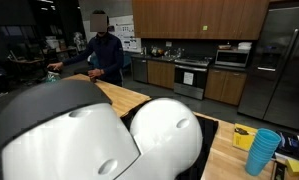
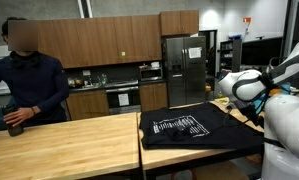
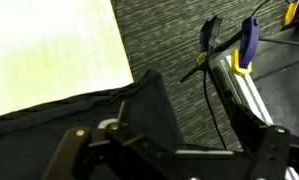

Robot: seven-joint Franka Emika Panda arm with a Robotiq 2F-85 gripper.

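Note:
In the wrist view my gripper stands open over the table's edge, with nothing seen between its fingers. Below it lies a corner of black cloth (image 3: pixel 134 105), beside bare pale wood (image 3: pixel 54 50). From exterior view 1 the white arm (image 1: pixel 99 140) fills the lower left and hides part of the cloth; the fingers do not show there. Exterior view 2 has the arm (image 2: pixel 274 88) at the right, reaching over the side of the table. Pale marks or small items show on the cloth (image 2: pixel 204 125), too small to make out.
Stacked blue cups (image 1: pixel 262 152) stand on the table at the right, near a yellow item (image 1: pixel 244 137). A person (image 2: pixel 24 75) stands at the table's other end. Blue-handled clamps (image 3: pixel 249 40) and a cable are beyond the table edge. The wooden tabletop (image 2: pixel 64 148) is largely clear.

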